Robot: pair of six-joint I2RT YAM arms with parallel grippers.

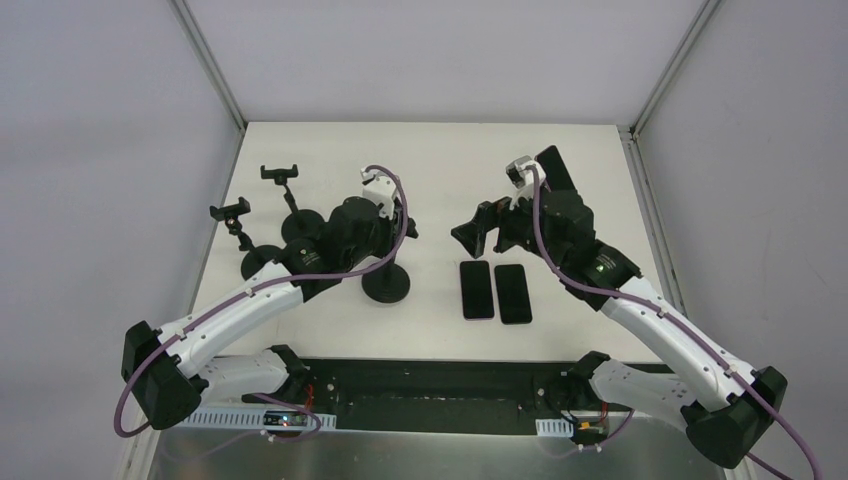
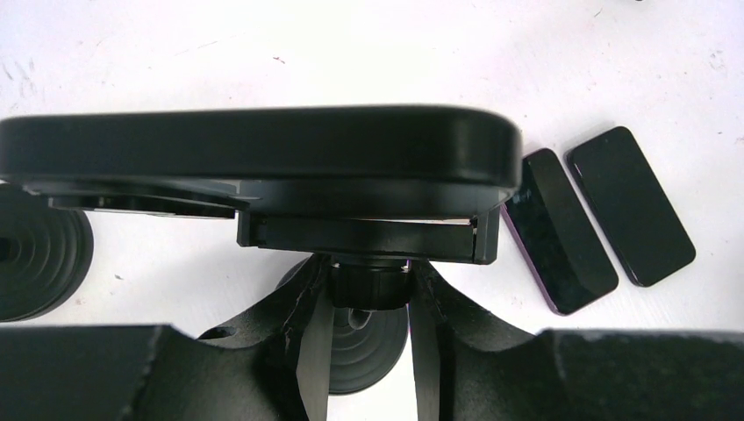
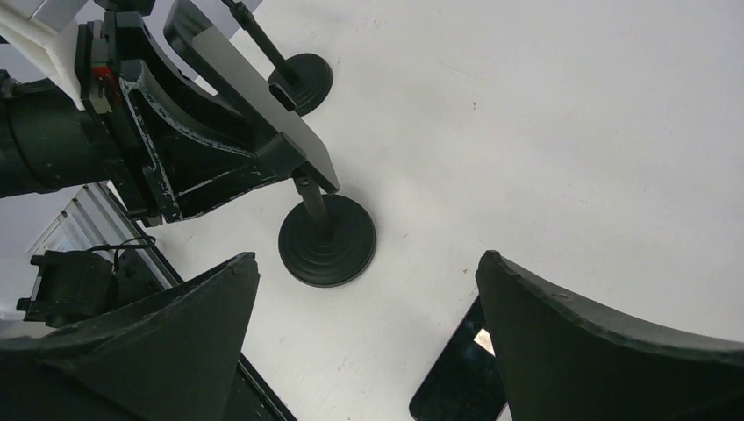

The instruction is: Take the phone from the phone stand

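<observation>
My left gripper is around the neck of a phone stand, just below its holder, with a phone across the top in the left wrist view. Its fingers flank the neck; how tightly is unclear. The round base stands on the table below; in the right wrist view the stand shows beside my left arm. My right gripper is open above the table to the right, nothing between its fingers.
Two empty stands are at the left. Two phones lie flat at front right; another phone is at back right behind my right arm. The middle back is clear.
</observation>
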